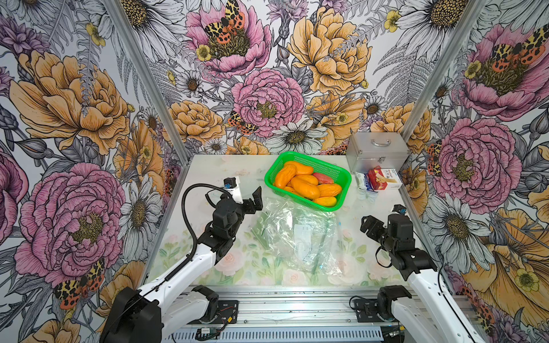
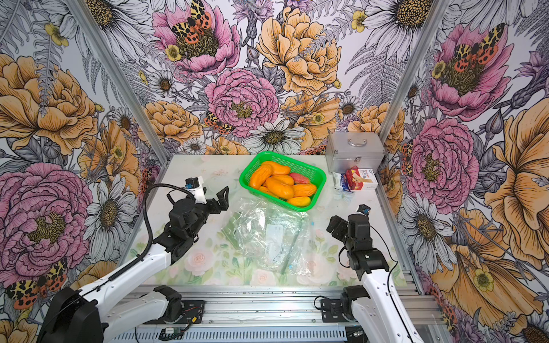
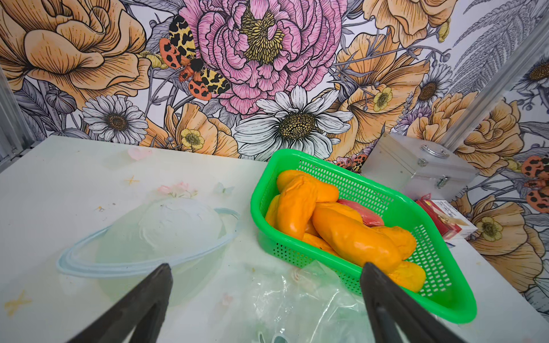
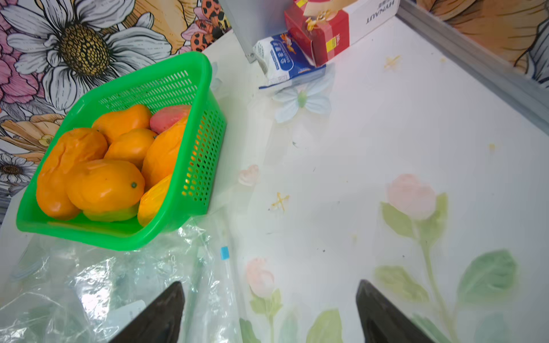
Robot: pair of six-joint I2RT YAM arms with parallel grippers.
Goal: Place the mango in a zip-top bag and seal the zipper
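Several orange-yellow mangoes (image 1: 303, 186) and one reddish one (image 1: 323, 178) lie piled in a green basket (image 1: 268, 174) at the back of the table. In front of it a clear zip top bag (image 1: 286, 228) spreads crumpled and empty-looking; a small blue piece (image 4: 224, 252) shows on its right edge in the right wrist view. Left of the bag, my left gripper stands open, nothing between its fingers. My right gripper is also open and empty, over the table right of the bag. Neither one touches a mango or the bag.
Behind and right of the basket stands a silver metal case (image 1: 377, 151). A red and white box (image 1: 384, 178) and a blue-white packet (image 1: 363, 181) lie before it. The table is bare on the right side in front of the box and packet.
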